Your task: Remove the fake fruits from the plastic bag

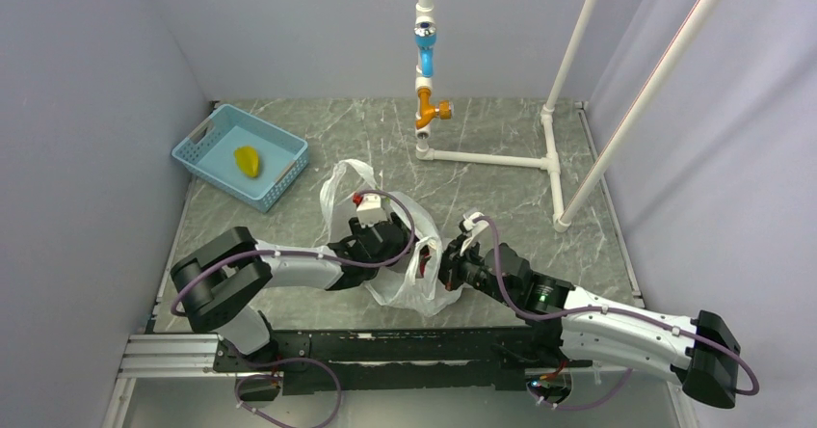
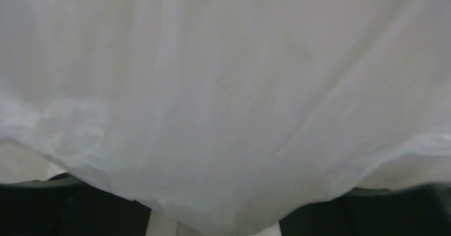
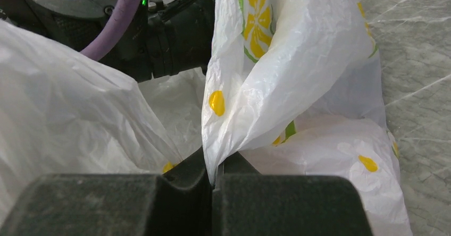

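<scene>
The white plastic bag [image 1: 419,288] lies crumpled at the front middle of the table. My left gripper [image 1: 381,226] is down in the bag; white plastic fills the left wrist view [image 2: 223,87], so whether anything is between its fingers is hidden. A small red thing [image 1: 358,200] shows beside it. My right gripper is shut at the bag's right side, a thin fold of plastic [image 3: 223,114] at its fingertips. A dark red thing [image 1: 423,262] shows inside the bag. A yellow fruit [image 1: 247,161] lies in the blue basket [image 1: 279,147].
A white pipe frame [image 1: 487,158] with blue and orange valves stands at the back and right. Free table [image 1: 337,129] shows at the back middle and between the basket and bag.
</scene>
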